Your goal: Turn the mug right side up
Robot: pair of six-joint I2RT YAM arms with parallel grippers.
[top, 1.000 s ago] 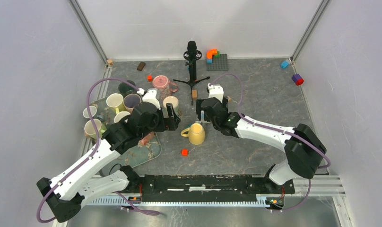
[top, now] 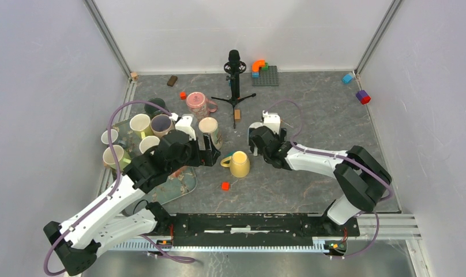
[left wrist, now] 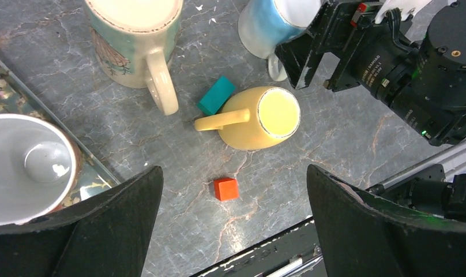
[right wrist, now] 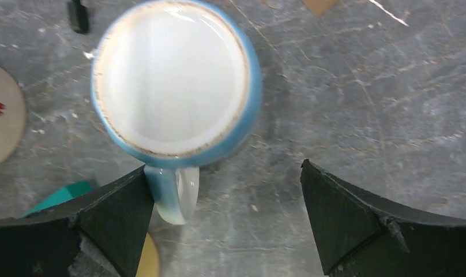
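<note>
A blue-and-white mug [right wrist: 176, 81] sits just below my open right gripper [top: 267, 138], bottom upward, its handle beside the left finger in the right wrist view; the top view mostly hides it behind that gripper. A yellow mug [top: 240, 165], also bottom upward, stands nearer the front, handle pointing left. My left gripper [top: 210, 151] is open above the table, left of both, with nothing between its fingers.
A tray [top: 181, 187] of several mugs is at the left. A cream mug [left wrist: 132, 40], a teal block [left wrist: 216, 95] and a red cube [top: 225, 186] lie nearby. A black stand [top: 234, 86] stands behind. The right side is mostly clear.
My right gripper has shifted right and toward the front in the top view. The left arm has moved slightly; the mugs look unmoved.
</note>
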